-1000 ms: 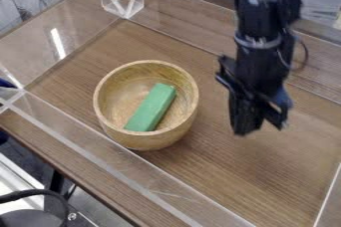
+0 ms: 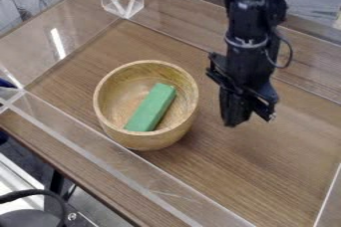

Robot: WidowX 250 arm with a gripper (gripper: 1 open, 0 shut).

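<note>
A round tan bowl sits on the wooden table at the left of the camera view, with a green oblong block lying inside it. My black gripper hangs just to the right of the bowl, pointing down over bare wood, shut, with nothing visible between its fingers.
A small clear plastic container stands at the back left. The wooden table is clear in front and to the right. A black cable or fitting lies at the lower left corner.
Over the last second my gripper has shifted left and risen slightly in the view. The bowl and green block have not visibly moved.
</note>
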